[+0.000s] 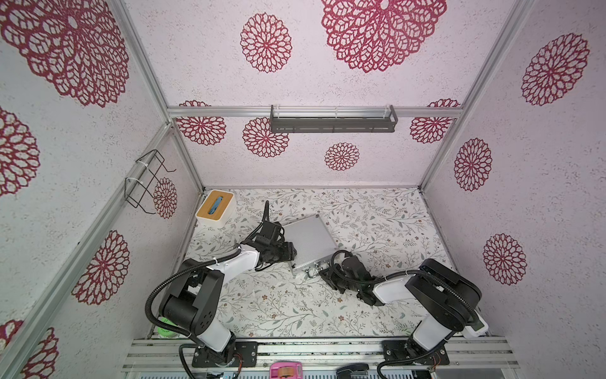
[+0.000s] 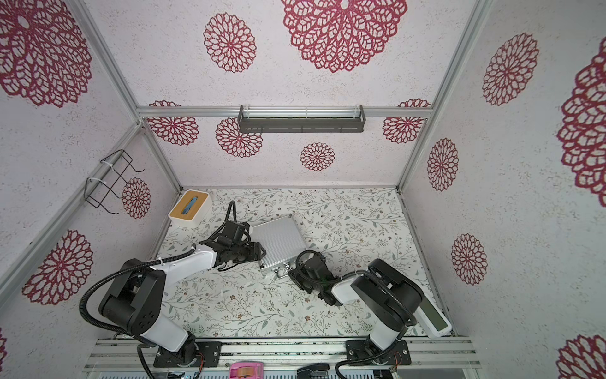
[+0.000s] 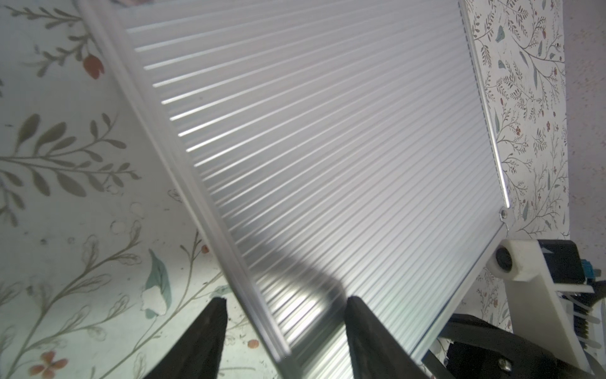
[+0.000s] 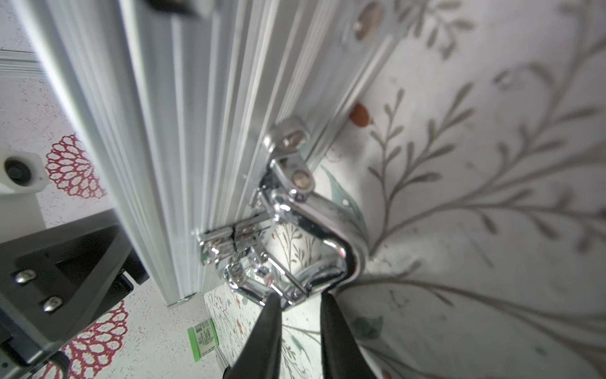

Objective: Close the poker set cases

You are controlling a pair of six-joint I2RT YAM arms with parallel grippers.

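The silver ribbed case (image 1: 308, 238) lies flat, lid down, mid-table, turned at an angle. My left gripper has its fingers over the left edge of the lid (image 3: 353, 158), one either side of the rim; whether it grips is unclear. My right gripper is at the front side, fingertips close together just beside the chrome handle (image 4: 347, 252); what lies between them is hard to tell. Metal latch hardware (image 4: 243, 237) shows next to the handle in the right wrist view.
A white tissue box with a wooden top (image 1: 216, 207) stands at the back left. A green object (image 1: 166, 326) is at the front left corner. A grey shelf (image 1: 332, 126) hangs on the back wall. The back right of the table is clear, and a white object with a green panel is at the front right corner.
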